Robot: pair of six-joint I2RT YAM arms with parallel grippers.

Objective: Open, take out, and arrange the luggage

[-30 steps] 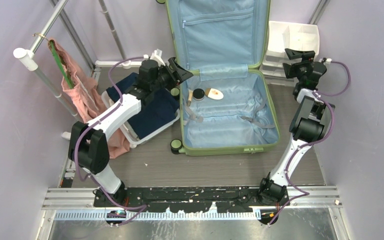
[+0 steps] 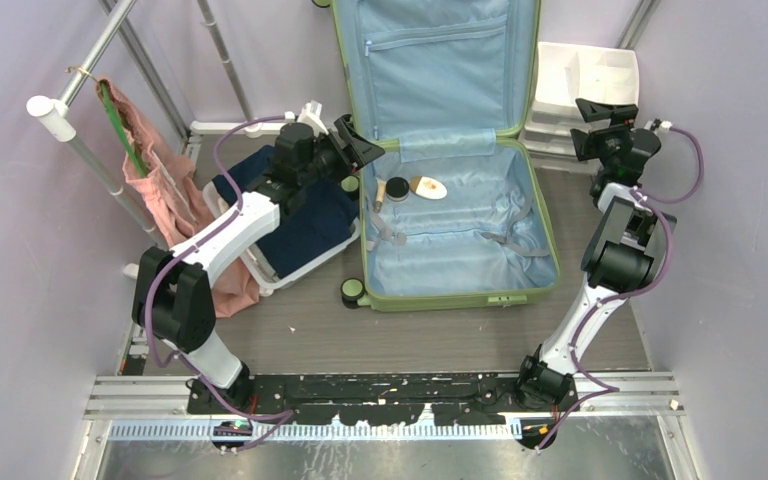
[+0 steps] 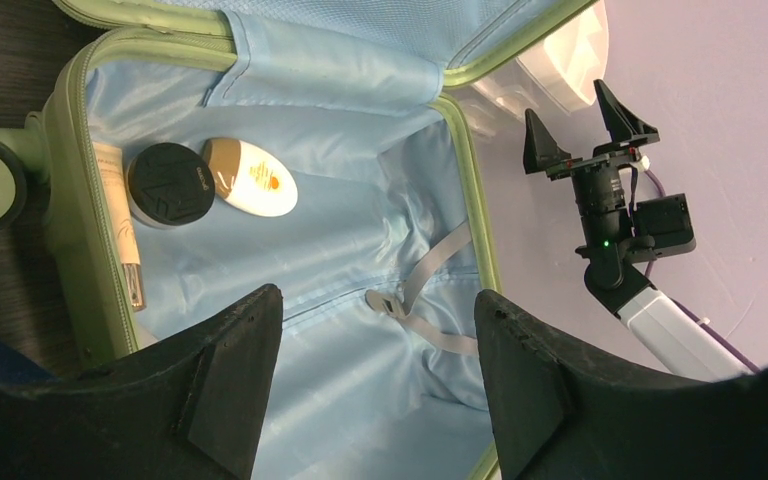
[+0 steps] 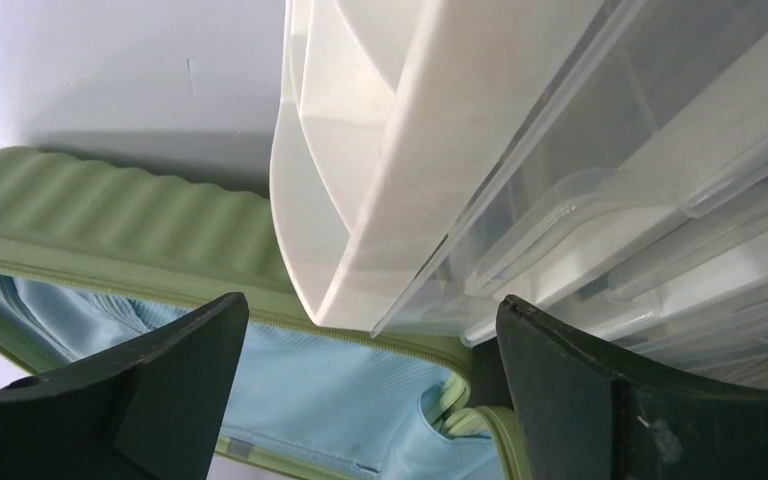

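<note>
The green suitcase [image 2: 460, 302] lies open, its lid up at the back. Inside its left side sit a tan tube [image 3: 115, 205], a round black jar [image 3: 170, 183] and a white-and-tan bottle [image 3: 260, 183]. My left gripper is open above the suitcase's left edge, with nothing between its fingers. At the right, my right gripper [image 2: 585, 128] stands open at the front of the white drawer unit [image 4: 430, 110], whose clear drawer edges show in the right wrist view.
A white basket [image 2: 305, 268] with dark folded clothes is under my left arm. A rail [image 2: 99, 47] with pink clothing stands at the left. The suitcase's middle and right are largely free apart from straps. Walls close in on both sides.
My right gripper has shifted slightly to the right. The left arm and the items in the suitcase are nearly unchanged.
</note>
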